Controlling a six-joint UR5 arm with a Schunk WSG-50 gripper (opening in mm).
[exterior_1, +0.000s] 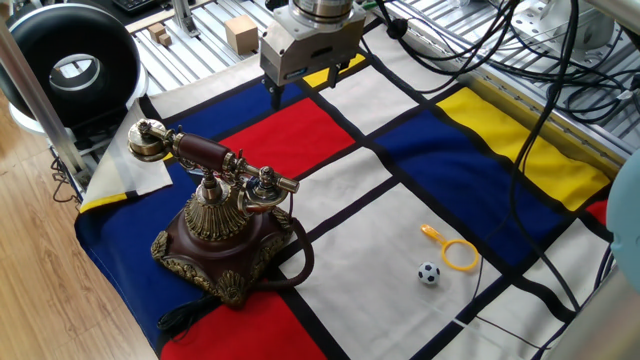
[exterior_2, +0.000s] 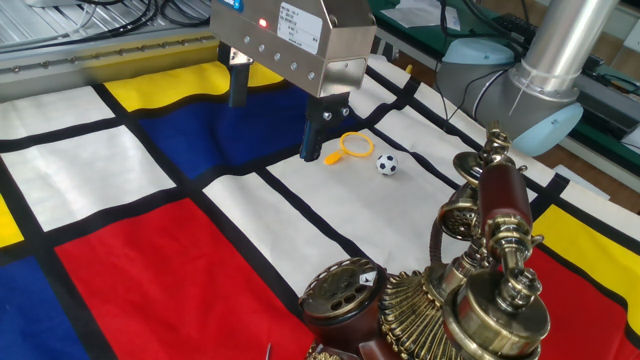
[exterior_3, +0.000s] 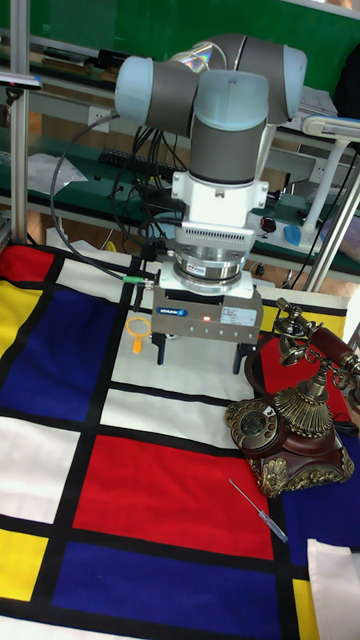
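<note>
My gripper (exterior_2: 274, 130) hangs above the cloth, its two dark fingers (exterior_2: 318, 130) wide apart and nothing between them. From the front, in exterior view 3, the gripper (exterior_3: 201, 361) points straight down, left of an antique telephone (exterior_3: 304, 427). That telephone (exterior_1: 215, 225) is dark red with brass trim, its handset resting on the cradle. A yellow-orange magnifier-like ring with a handle (exterior_1: 458, 252) lies flat on a white panel. Beside it is a small black-and-white football (exterior_1: 429, 273). A screwdriver with a pale handle (exterior_3: 272, 523) lies across the red panel's edge in exterior view 3.
A colour-block cloth (exterior_1: 340, 250) covers the table, with folds and a turned-up corner. Small wooden blocks (exterior_1: 241, 34) stand on the metal slats behind. Black cables (exterior_1: 540, 130) hang at the right in exterior view 1. Much of the cloth is bare.
</note>
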